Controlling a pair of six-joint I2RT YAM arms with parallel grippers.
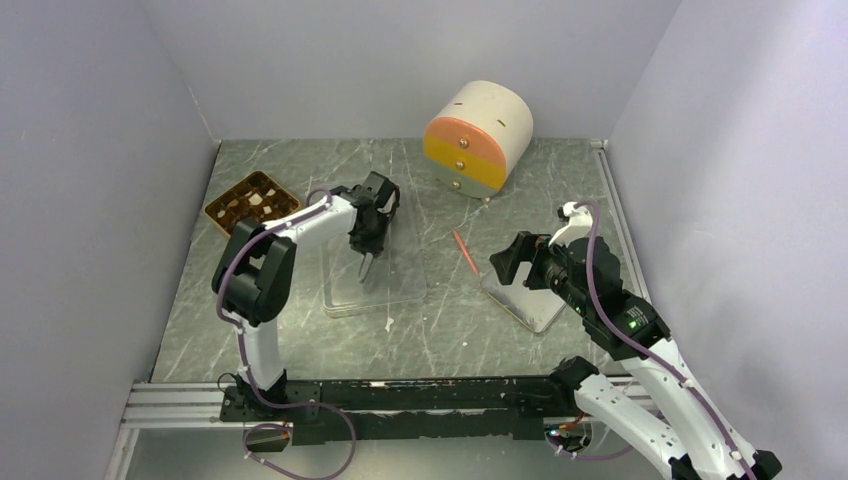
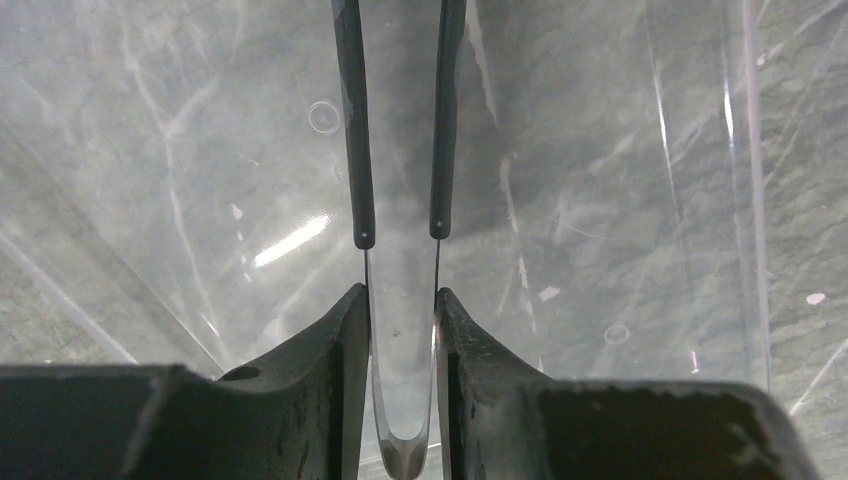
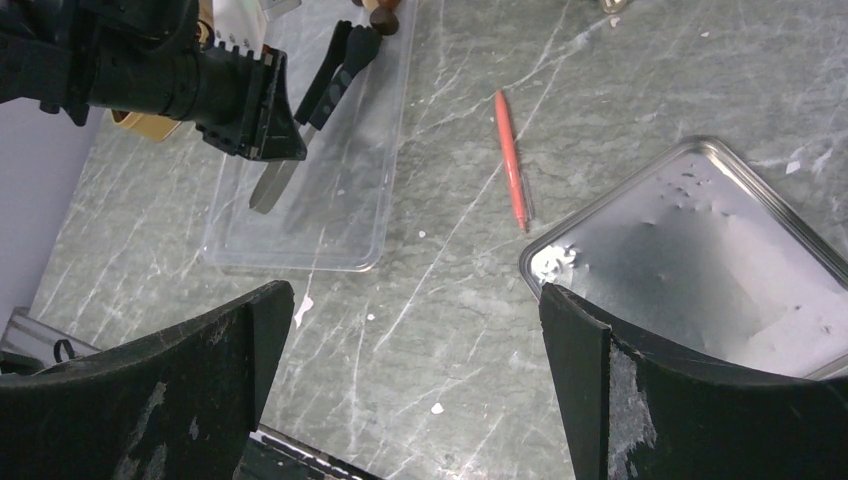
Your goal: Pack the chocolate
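My left gripper is shut on metal tongs (image 2: 445,120) with black-covered tips, held over a clear plastic tray (image 2: 620,250). In the right wrist view, brown pieces (image 3: 383,20), probably chocolates, show at the tray's far end beside the tong tips. A gold box (image 1: 252,202) with compartments, some holding small pale items, sits at the back left of the top view, partly hidden in the right wrist view. My right gripper stands open above the table, nothing between its fingers.
A silver metal tray (image 3: 680,260) lies at the right, with a red stick-like tool (image 3: 508,160) left of it. A striped drawer cabinet (image 1: 478,138) stands at the back. The front middle of the table is mostly clear.
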